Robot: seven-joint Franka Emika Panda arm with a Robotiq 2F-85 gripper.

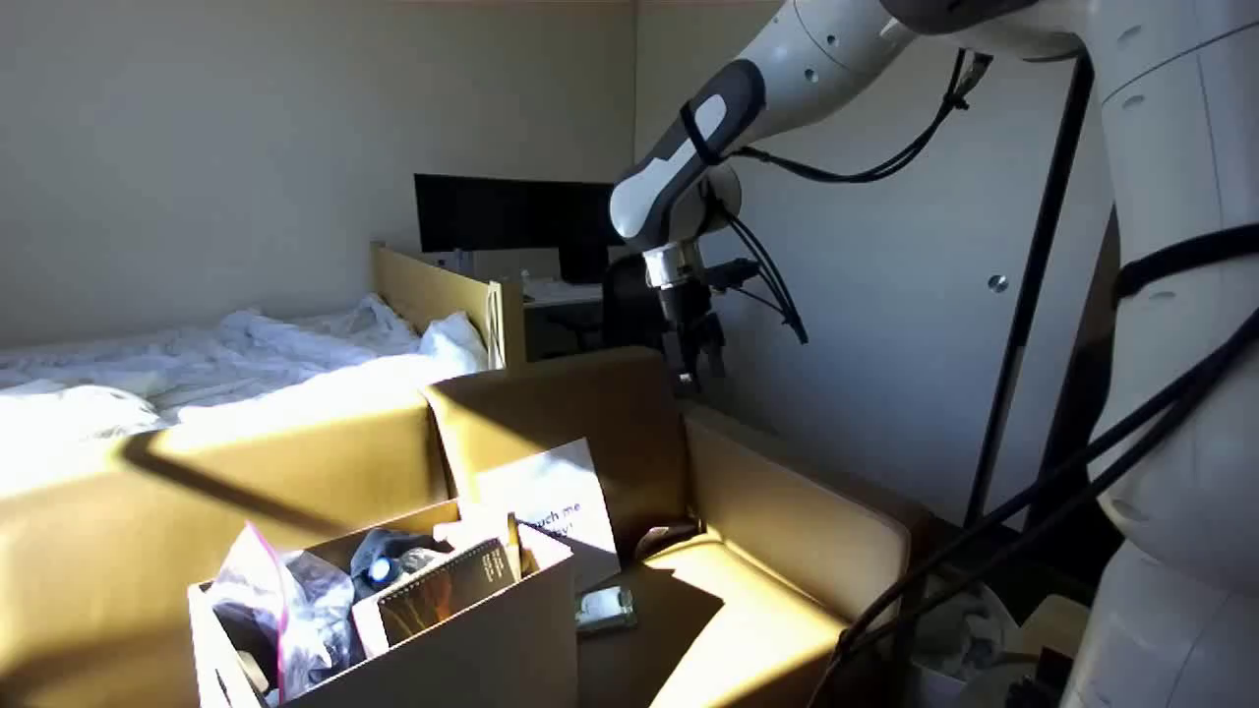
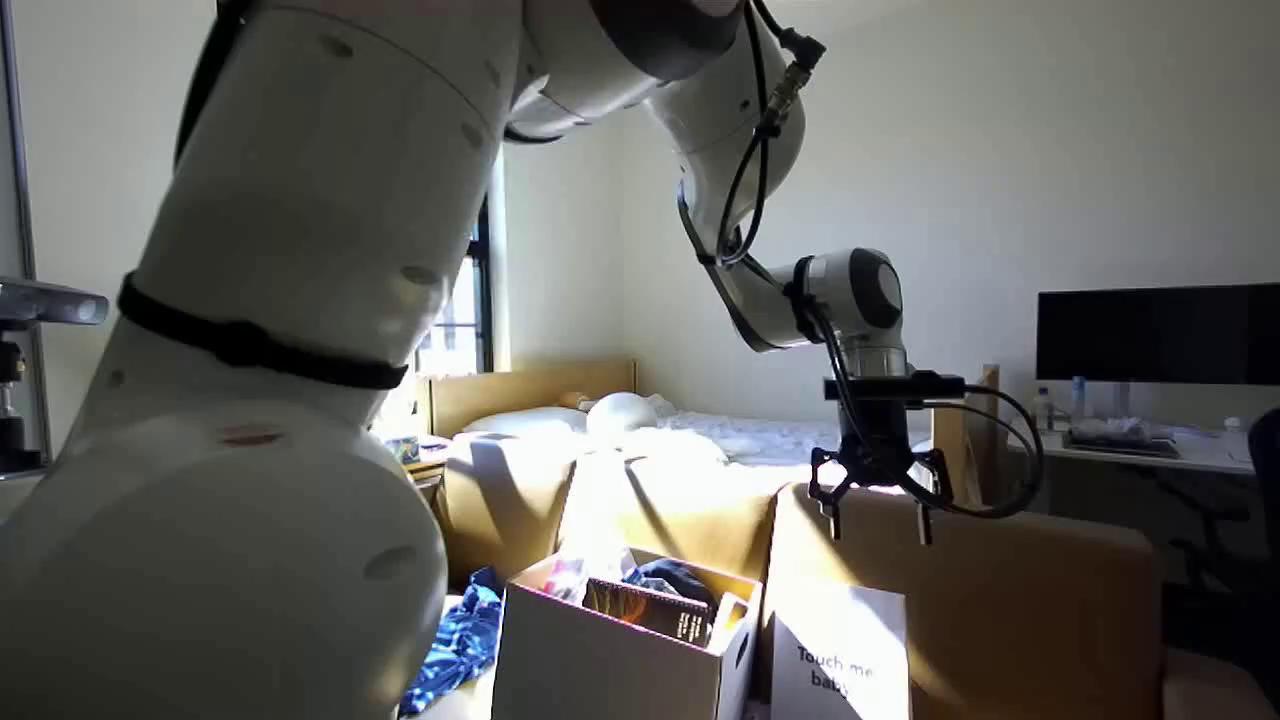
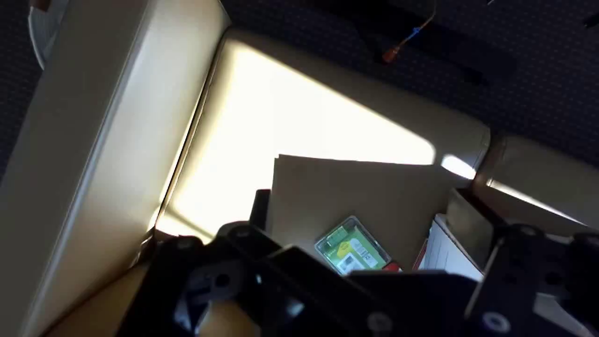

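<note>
My gripper (image 2: 881, 528) hangs above the sofa with its two fingers spread well apart, and nothing shows between them. Exterior view 1 has the gripper (image 1: 702, 376) high over the sofa's corner, clear of everything below. On the seat lies a small clear case with a green and white label (image 3: 352, 247); exterior view 1 shows this case (image 1: 605, 606) just right of the open box. The white box (image 2: 606, 678) holds a plastic bag (image 1: 309, 602), a dark spiral notebook (image 1: 454, 590) and dark cloth. My gripper's dark body covers the lower part of the wrist view.
A white board printed with words (image 2: 840, 654) leans against the sofa back beside the box. The sofa's armrest (image 1: 791, 496) bounds the seat on the right in exterior view 1. The sunlit patch of seat (image 3: 314, 123) by the armrest lies bare. Blue cloth (image 2: 462, 642) sits left of the box.
</note>
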